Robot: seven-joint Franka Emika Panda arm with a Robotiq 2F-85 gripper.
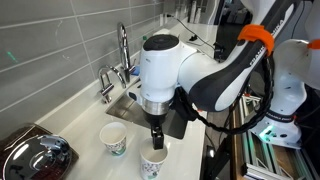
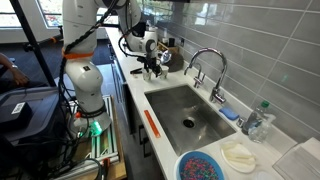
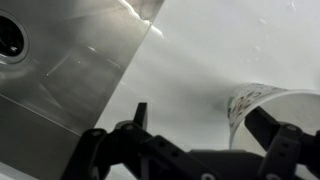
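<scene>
A white paper cup (image 1: 152, 168) with a patterned side stands upright on the counter, right below my gripper (image 1: 157, 136). A similar cup (image 1: 113, 140) stands to its left, apart from it. In the wrist view my gripper is open. Its right finger (image 3: 262, 127) overlaps the mouth of a cup (image 3: 243, 100), while the left finger (image 3: 138, 116) is outside the cup over bare counter. Whether either finger touches the cup cannot be told.
The steel sink (image 2: 195, 118) with its tall faucet (image 2: 222, 68) lies along the counter. A blue bowl (image 2: 200, 166), a white plate (image 2: 238, 156) and bottles (image 2: 258, 115) stand beyond it. A dark round lid-like object (image 1: 38, 155) is left of the cups.
</scene>
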